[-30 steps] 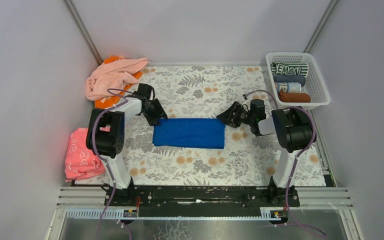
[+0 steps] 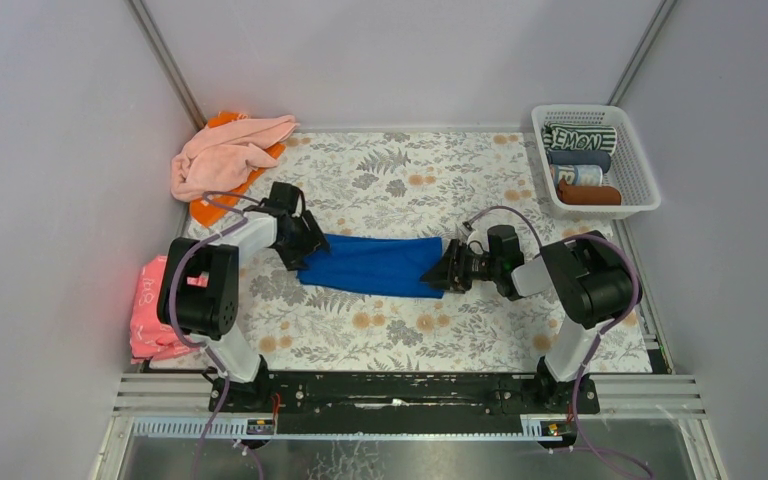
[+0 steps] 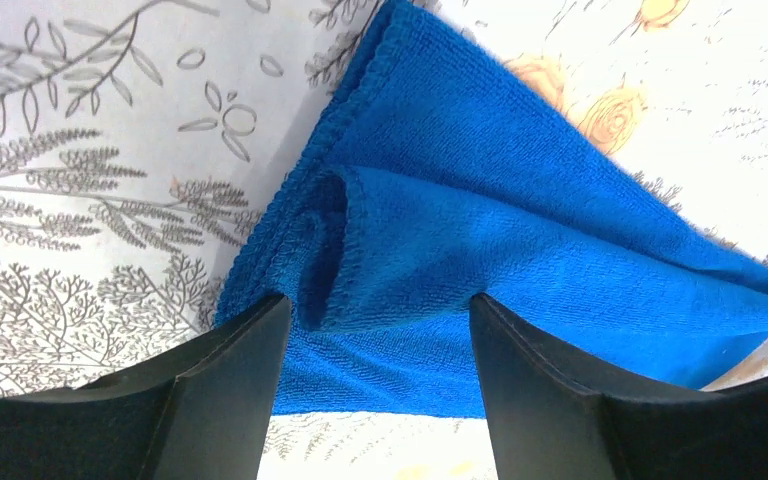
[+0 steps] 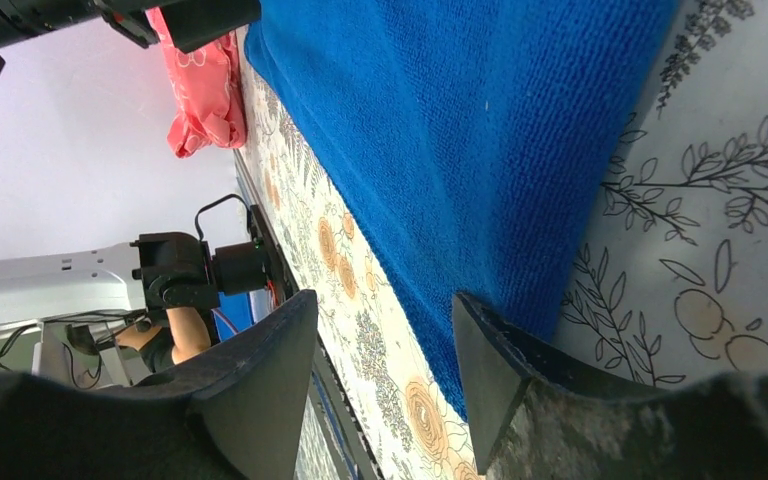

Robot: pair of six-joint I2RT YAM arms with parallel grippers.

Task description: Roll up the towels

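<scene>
A blue towel (image 2: pixel 380 265) lies folded into a long strip across the middle of the table. In the left wrist view a raised fold of the blue towel (image 3: pixel 440 240) runs along the strip, its end standing up near the gap of my left gripper. That gripper is at the towel's left end, part open, fingers apart. My right gripper is open at the right end, one finger (image 4: pixel 495 370) against the towel's edge, nothing gripped. In the top view, the grippers hide parts of both ends.
A white basket (image 2: pixel 643 180) with several rolled towels stands at the back right. Peach and orange towels (image 2: pixel 225 155) lie heaped at the back left, a pink-red towel (image 2: pixel 155 320) at the front left. The patterned tabletop (image 2: pixel 380 335) is clear in front of the strip.
Both grippers have come from the strip's back corners toward the front, along its two ends. The ends look pulled slightly leftward, and the strip's back edge has shifted a little.
</scene>
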